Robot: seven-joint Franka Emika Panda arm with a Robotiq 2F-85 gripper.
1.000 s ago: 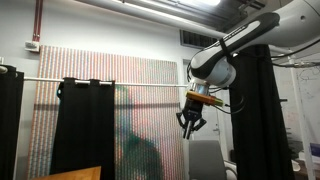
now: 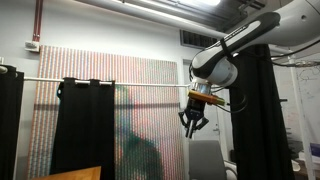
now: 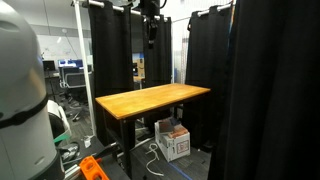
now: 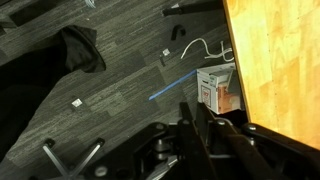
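Note:
My gripper [image 2: 188,131] hangs high in the room, below the white arm [image 2: 213,65], with its fingers pointing down. In the wrist view the dark gripper reaches in from the bottom edge, its fingertips close together. It looks shut, but everything around the tips is dark, and I cannot tell what is between them. Near the top of exterior view 2 the gripper is small and dark against the black curtain. The wooden table [image 3: 155,98] has a bare top there; part of the same table [image 4: 277,60] fills the right side of the wrist view.
A printed cardboard box [image 3: 172,139] stands on the floor by the table, near a white cable [image 3: 153,157]. A blue strip [image 4: 172,84] lies on the grey floor. Black curtains [image 3: 262,90] hang around the area, and a grey chair [image 2: 211,158] is behind the gripper.
The gripper has shifted very slightly in exterior view 1. Nothing else has visibly moved.

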